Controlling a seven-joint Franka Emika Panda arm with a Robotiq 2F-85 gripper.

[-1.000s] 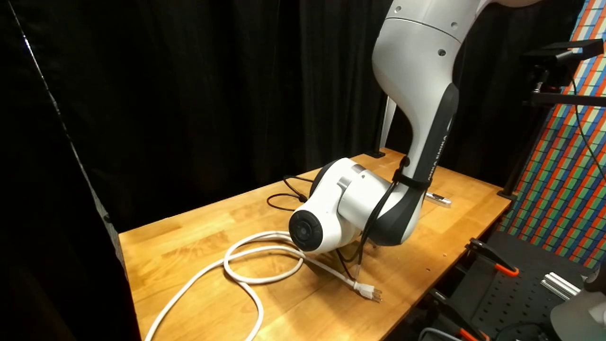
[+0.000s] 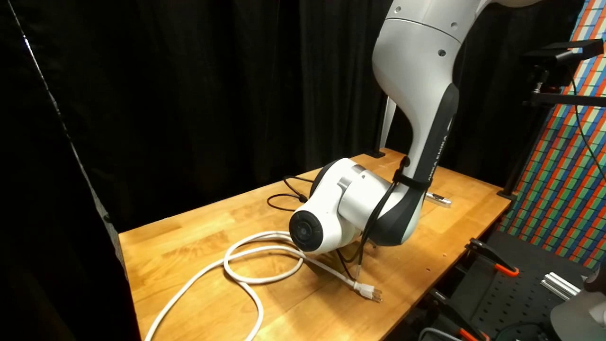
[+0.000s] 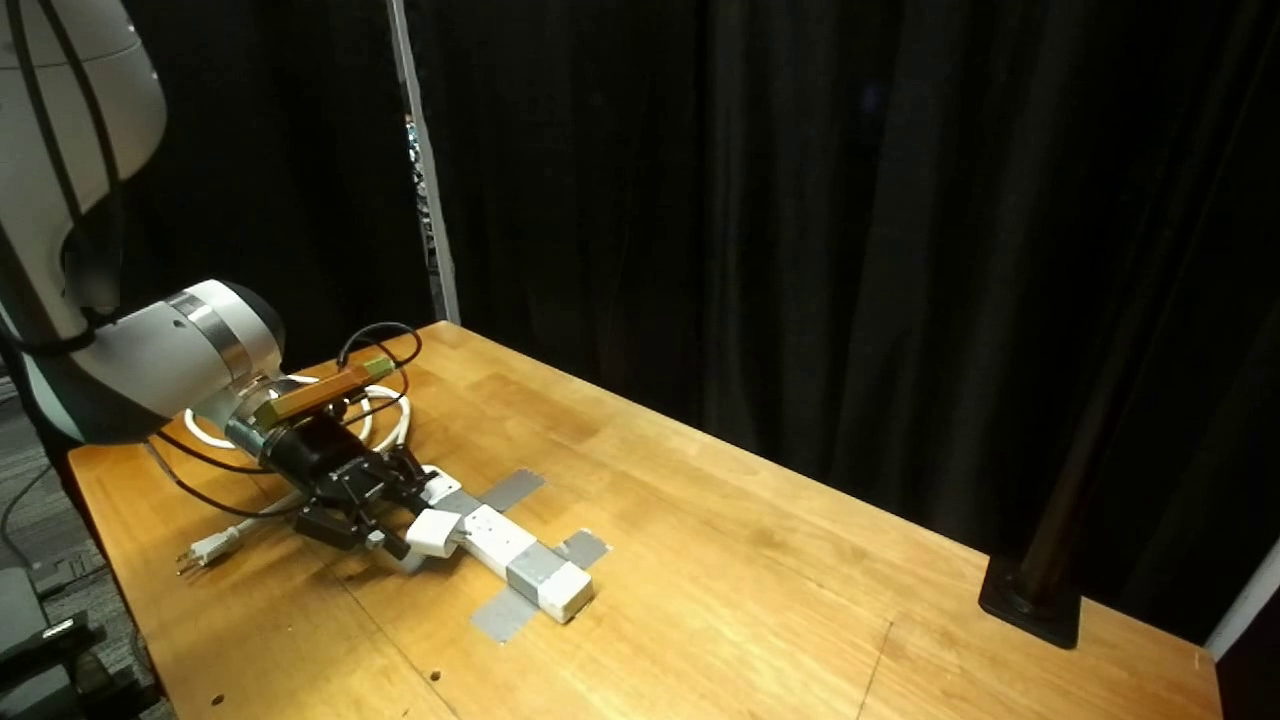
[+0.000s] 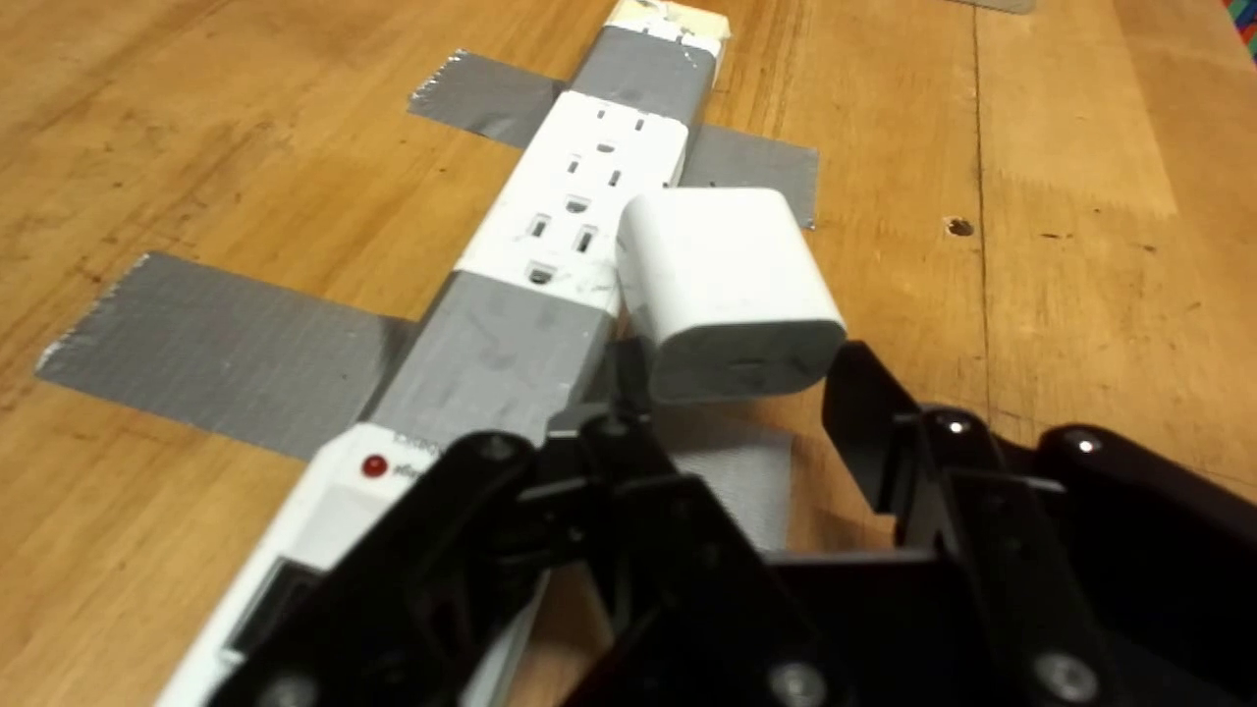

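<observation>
A white charger block [image 4: 737, 265] sits between the fingertips of my gripper, which is shut on it. Its grey end face points back toward the wrist camera. Left of the block runs a white power strip [image 4: 577, 194], held to the table by grey tape. In exterior view 2 the charger [image 3: 433, 533] appears at the strip's near side, by the outlet section [image 3: 494, 535]. Whether block and strip touch, I cannot tell. Exterior view 1 shows only the strip's far end [image 2: 438, 199]; the arm hides the gripper and charger there.
A white power cord [image 2: 258, 279] lies looped on the table, its three-prong plug [image 2: 368, 291] near the front edge. A black cable [image 2: 284, 196] loops behind the wrist. Bare wood [image 3: 768, 576] stretches right of the strip toward a black post base [image 3: 1029, 604].
</observation>
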